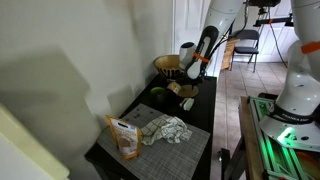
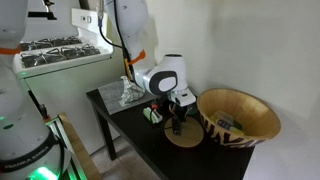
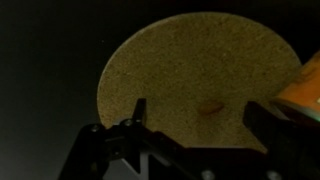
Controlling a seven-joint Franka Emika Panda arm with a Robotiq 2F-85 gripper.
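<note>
My gripper is open above the round cork mat, one dark finger on each side of the wrist view. A small orange-brown spot or object shows on the mat between the fingers; what it is I cannot tell. Nothing appears held. In exterior view 2 the white arm reaches down with the gripper over the left part of the cork mat. Part of an orange thing enters at the right edge of the wrist view.
A wicker basket with something inside stands close to the mat. A pale cloth, an orange-and-white bag and a dark green bowl are on the black table. A small white and red item lies near the arm.
</note>
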